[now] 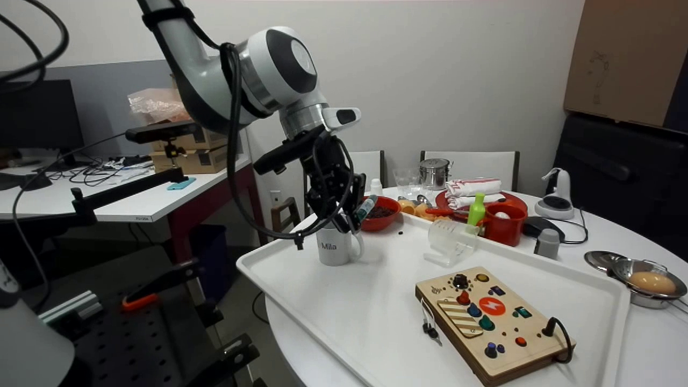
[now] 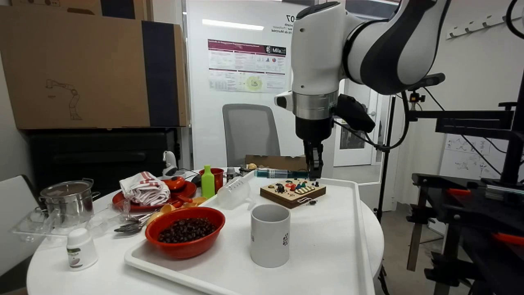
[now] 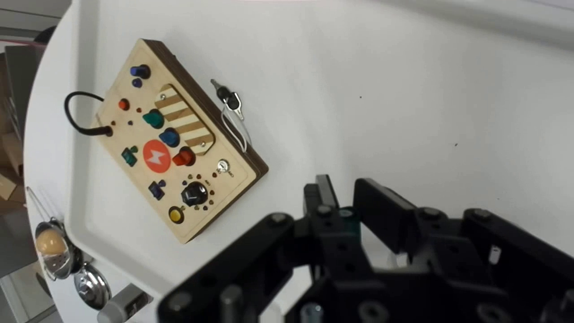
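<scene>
A teal marker [image 2: 280, 174] is in my gripper [image 2: 315, 172], which is shut on one end of it. In exterior view 2 it lies about level, its free end pointing left, clear of the tray. From exterior view 1, the marker [image 1: 367, 206] slants up and right from my gripper [image 1: 349, 222], overlapping the red bowl behind. The wrist view shows only a bit of teal marker [image 3: 352, 223] between the fingers of my gripper. A white mug [image 1: 332, 249] stands upright on the tray, its rim partly covered by my gripper in exterior view 1.
The white tray [image 1: 361, 309] also carries a wooden control box [image 3: 172, 145] with keys, a clear plastic cup [image 1: 451, 239] on its side and a red bowl [image 2: 184, 248] of dark beans. Bare tray surrounds the mug's front. Dishes crowd the table behind.
</scene>
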